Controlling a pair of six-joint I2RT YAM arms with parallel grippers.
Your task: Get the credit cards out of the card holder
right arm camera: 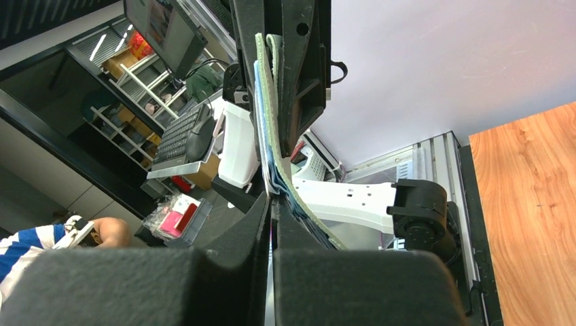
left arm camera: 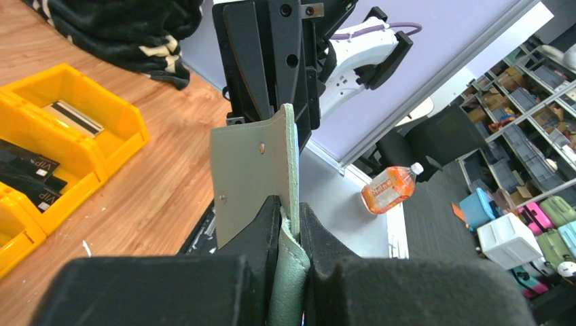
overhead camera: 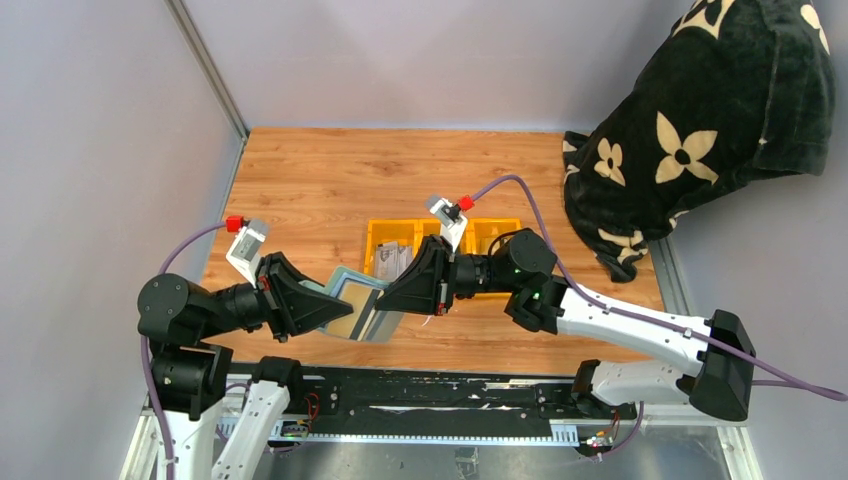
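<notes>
The light green card holder [left arm camera: 248, 163], with a gold-and-grey striped card [overhead camera: 355, 310] showing on it, is held up between the two grippers. My left gripper [overhead camera: 330, 305] is shut on the holder, whose edge runs between its fingers in the left wrist view. My right gripper [overhead camera: 388, 300] is at the holder's opposite side; in the right wrist view the edges of the holder and cards [right arm camera: 268, 136] reach its fingertips, but whether they are gripped I cannot tell.
Yellow bins [left arm camera: 102, 163] with cards in them stand behind the grippers. A dark patterned cloth [overhead camera: 690, 120] lies at the back right. The wooden table [overhead camera: 330, 170] is otherwise clear at the back.
</notes>
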